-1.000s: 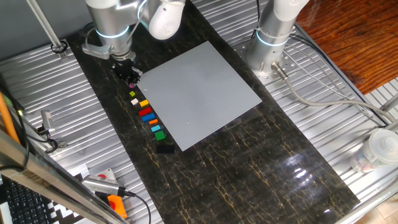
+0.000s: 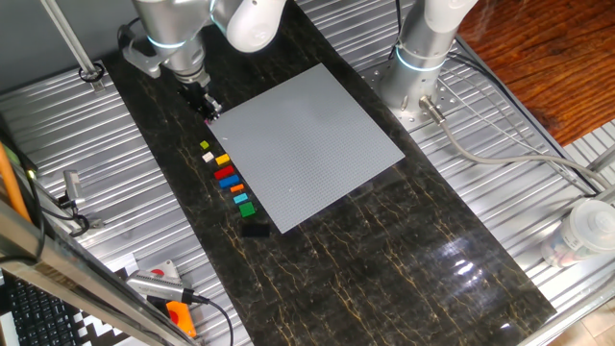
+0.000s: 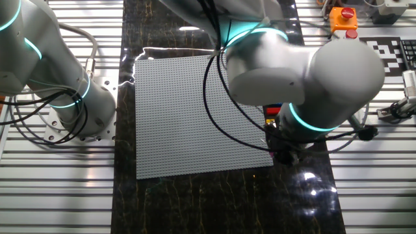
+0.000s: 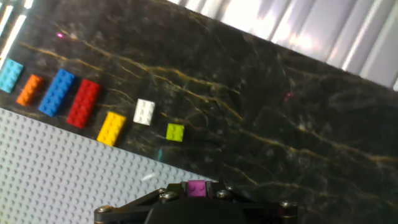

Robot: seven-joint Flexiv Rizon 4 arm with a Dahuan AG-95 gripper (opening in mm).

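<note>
Held between the fingertips is a small purple brick (image 4: 196,188), with my gripper shut on it at the bottom of the wrist view. In exterior view 1 the gripper (image 2: 209,113) hangs at the left corner of the grey baseplate (image 2: 307,144); its height above the surface is hard to judge. Beside the plate lie a lime brick (image 4: 175,132), a white brick (image 4: 144,112), a yellow brick (image 4: 111,129), a red brick (image 4: 83,103), a blue brick (image 4: 56,93), an orange brick (image 4: 29,89) and a light-blue brick (image 4: 10,76).
Farther along the row sit a green brick (image 2: 247,209) and a black piece (image 2: 256,231). The baseplate's top looks bare. Dark marbled table (image 2: 384,269) lies clear in front of it. A lidded tub (image 2: 582,231) stands at the far right.
In exterior view 1 the gripper, with the purple brick, has shifted up and right, away from the lime brick and closer to the baseplate's corner. The loose bricks have stayed put.
</note>
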